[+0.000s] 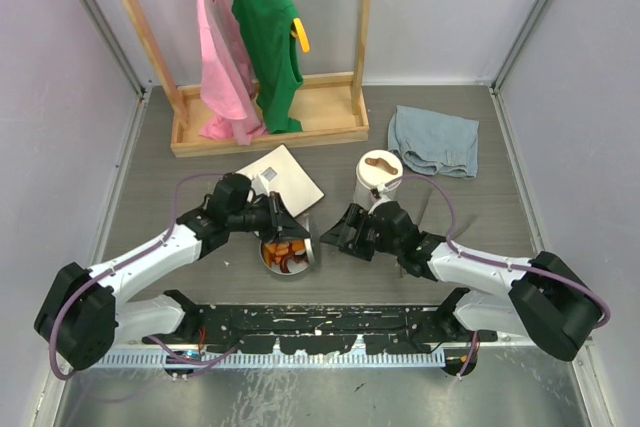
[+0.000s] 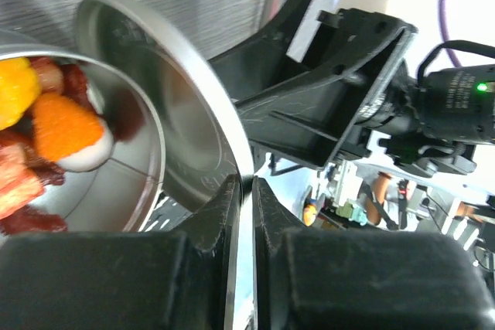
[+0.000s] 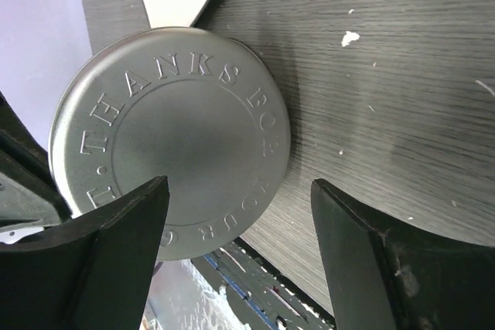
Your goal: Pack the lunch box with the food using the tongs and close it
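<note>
A round steel lunch box with colourful food pieces sits on the table under my left gripper, whose fingers are at the rim of the tilted lid; the lid stands on edge beside the box, its embossed outer face showing in the right wrist view (image 3: 174,156). Whether those fingers are closed tight on it is hard to tell, though the rim lies between them. My right gripper (image 1: 349,230) is open just right of the lid, with nothing between its fingers.
A white board (image 1: 285,177) lies behind the box, a white canister (image 1: 377,172) at centre right. A wooden rack (image 1: 320,122) with garments and folded jeans (image 1: 433,137) are at the back. Metal utensils lie under the right arm.
</note>
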